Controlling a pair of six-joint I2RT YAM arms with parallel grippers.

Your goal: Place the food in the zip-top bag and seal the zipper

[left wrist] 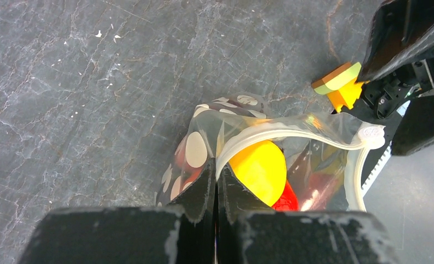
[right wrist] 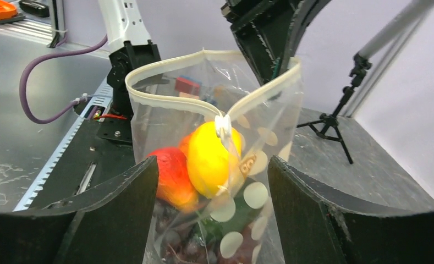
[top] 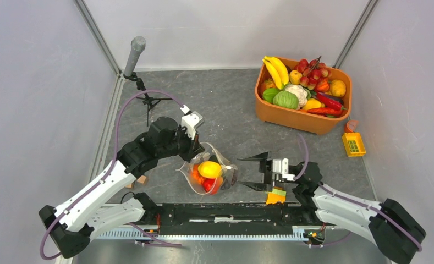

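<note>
A clear zip top bag (top: 197,186) with pale dots stands on the grey table, its mouth spread wide. Inside it lie a yellow fruit (right wrist: 208,159), a red piece of food (right wrist: 172,171) and darker items lower down. My left gripper is shut on the bag's white rim at one side of the mouth. To the right of the bag, my right gripper (top: 253,171) stands open, empty and apart from it, its fingers pointing at the bag. The zipper's white end (right wrist: 223,125) faces it in the right wrist view.
An orange bin (top: 291,118) heaped with fruit and vegetables stands at the back right, a small yellow basket (top: 354,144) beside it. A yellow-orange block (top: 275,196) lies below my right gripper. A microphone stand (top: 147,99) is at the back left. The table's middle is clear.
</note>
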